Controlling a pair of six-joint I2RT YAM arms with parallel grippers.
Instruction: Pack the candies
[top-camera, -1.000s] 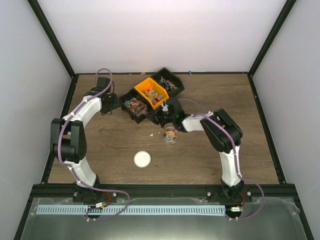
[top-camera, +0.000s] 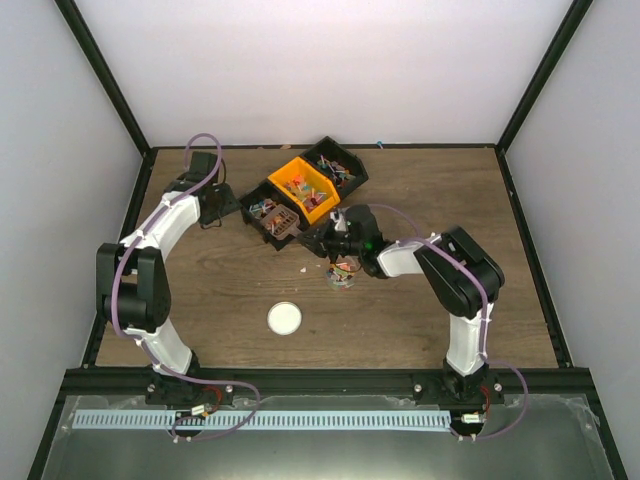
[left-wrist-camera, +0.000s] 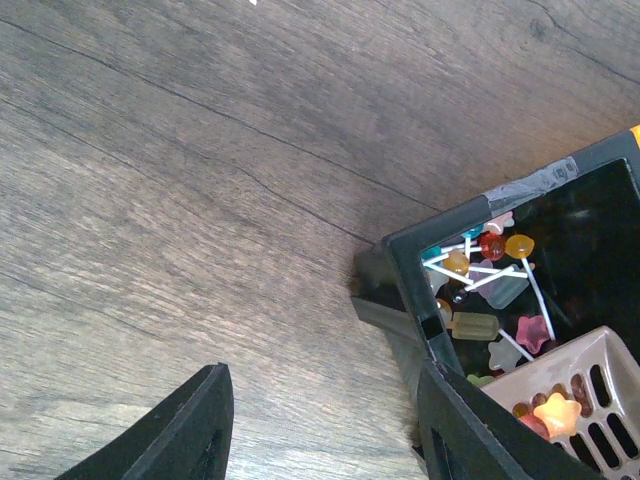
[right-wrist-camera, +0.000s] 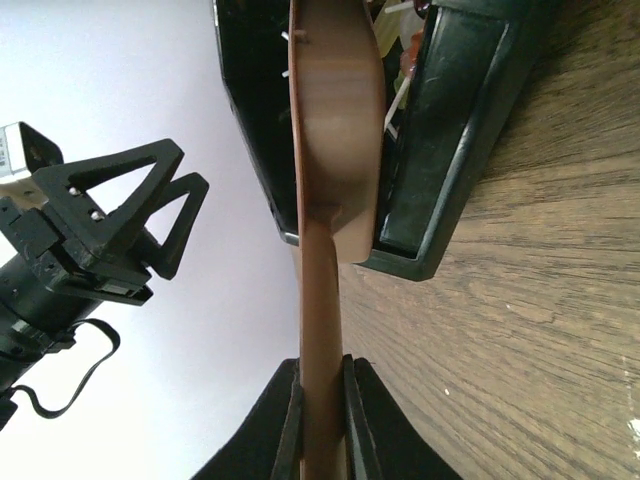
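Observation:
My right gripper is shut on the brown handle of a slotted scoop (right-wrist-camera: 335, 120), which reaches into the near black bin (top-camera: 252, 200) of lollipops. In the left wrist view the scoop (left-wrist-camera: 535, 370) holds several candies, including a yellow star. My left gripper hangs open beside that bin (left-wrist-camera: 395, 265), nothing between its fingers. A clear jar of candies (top-camera: 340, 275) stands partly under my right arm. A white lid (top-camera: 285, 318) lies on the near table.
An orange bin (top-camera: 287, 172) and another black bin (top-camera: 352, 170) with candies continue the row toward the back. The wooden table is otherwise clear at the front and far right.
My right arm has shifted slightly toward the front and right, the scoop moving with it toward the bin's near edge. The left arm is nearly still.

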